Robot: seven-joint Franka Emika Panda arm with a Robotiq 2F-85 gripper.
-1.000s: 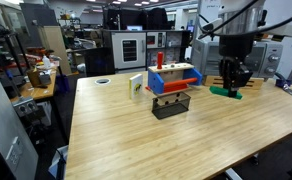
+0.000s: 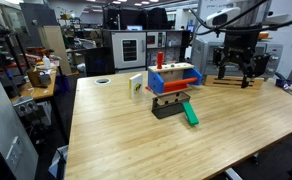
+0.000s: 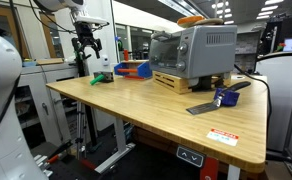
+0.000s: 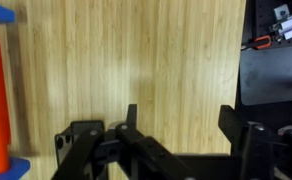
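Observation:
Well above the table, my gripper (image 2: 236,74) has its fingers spread, with bare tabletop showing between them in the wrist view. A green block-like object (image 2: 190,113) is apart from the gripper, tilted at the right side of a small black basket (image 2: 171,105). Exterior view 2 also has the green object (image 3: 97,79) by the basket; whether it touches the basket or the table, I cannot tell. Part of the black basket (image 4: 80,138) shows low on the left in the wrist view, where the green object is out of sight.
A blue and red rack (image 2: 174,82) stands behind the basket, with a white-yellow box (image 2: 136,84) to its left. Toward the back right is a silver oven (image 3: 194,50) on a wooden stand. The table's front and left are clear.
About a second ago the green object was at my gripper. Now it is away to the left, beside the basket, and the gripper is higher with its fingers apart.

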